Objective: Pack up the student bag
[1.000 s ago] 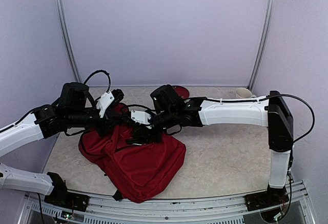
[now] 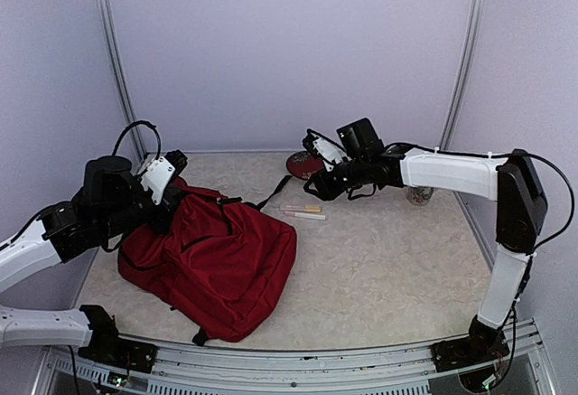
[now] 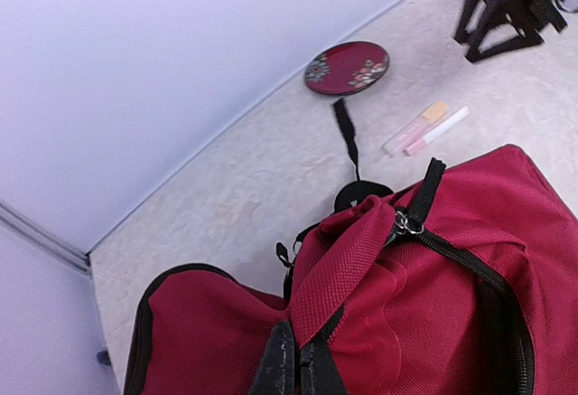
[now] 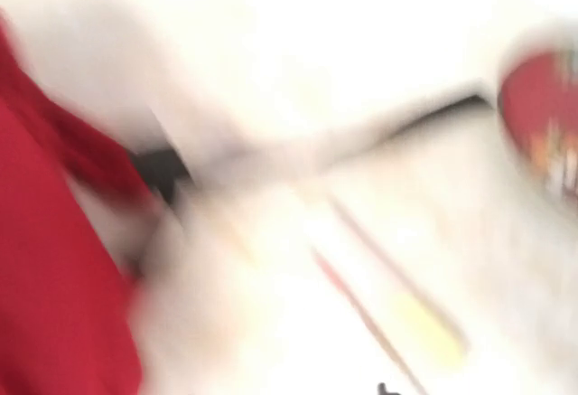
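Observation:
The red bag (image 2: 221,259) lies on the left of the table, its black zip showing. At the bag's upper edge my left gripper is shut on a fold of the red cloth (image 3: 339,273). My right gripper hangs open and empty over the table, right of the bag, near two slim stick-like items. One has a yellow end (image 3: 416,127); the other is white with a pink end (image 3: 437,131). In the blurred right wrist view, the sticks and the bag's edge (image 4: 54,232) show, but the fingers do not.
A dark red round plate with a flower pattern (image 3: 347,67) lies by the back wall. Partly hidden by my right arm, a cup (image 2: 419,194) stands at the right. A black strap (image 2: 273,193) trails from the bag. The table's right front is clear.
My right gripper has come away from the bag, moving right and toward the back, uncovering the sticks. My left gripper has shifted left, and the bag has moved left with it.

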